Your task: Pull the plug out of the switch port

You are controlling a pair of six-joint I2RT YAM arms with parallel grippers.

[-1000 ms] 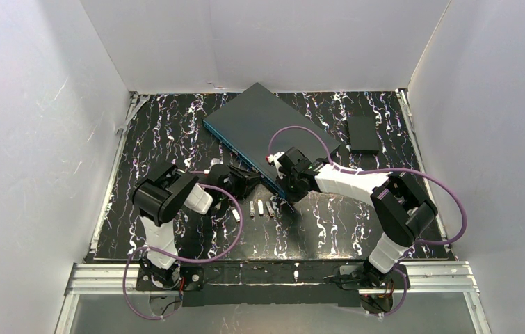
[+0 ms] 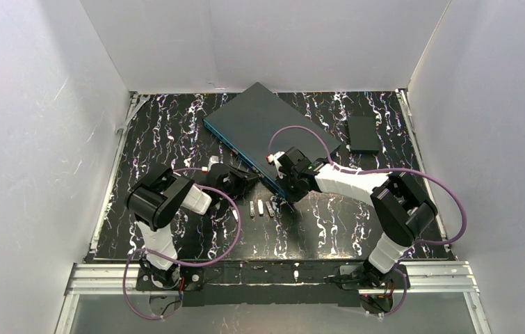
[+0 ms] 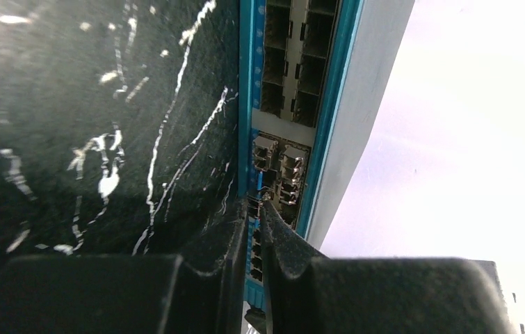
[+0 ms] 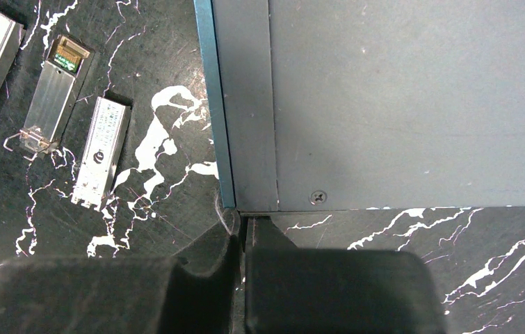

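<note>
The dark switch (image 2: 266,125) lies at an angle on the marbled table. Its blue-edged front runs down the left wrist view, with large empty ports (image 3: 308,69) and a block of smaller metal ports (image 3: 291,167). My left gripper points at this front just below the metal block, its fingers (image 3: 284,240) parted by a narrow gap. No plug can be made out between them; the fingers cover part of the ports. At the near corner of the switch, my right gripper is closed on its edge.
Several metal modules (image 4: 103,149) lie on the table in front of the switch. A dark flat box (image 2: 364,134) is at the back right. Purple cables (image 2: 447,195) loop along both arms. Front right, the table is clear.
My left arm has shifted slightly left, its gripper drawing back a little from the switch front. The right arm and the switch look unmoved.
</note>
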